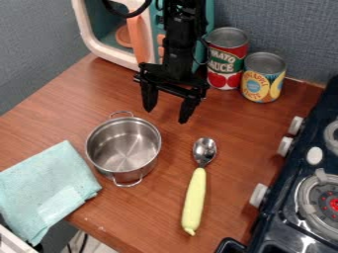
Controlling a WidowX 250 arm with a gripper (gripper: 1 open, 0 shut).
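Observation:
My black gripper [168,105] hangs open over the upper middle of the wooden table, with nothing between its fingers. Below and left of it sits a steel pot [123,148] with two handles. Right of the pot lies a spoon [204,150] with a pale yellow corn-like object [195,201] just below it, pointing toward the front. Two cans, a red one [226,61] and a yellow one [263,80], stand at the back right, behind the gripper.
A black stove [299,203] fills the right side. A light blue cloth [40,188] lies at the front left. A toy microwave stands at the back. The table's left middle is clear.

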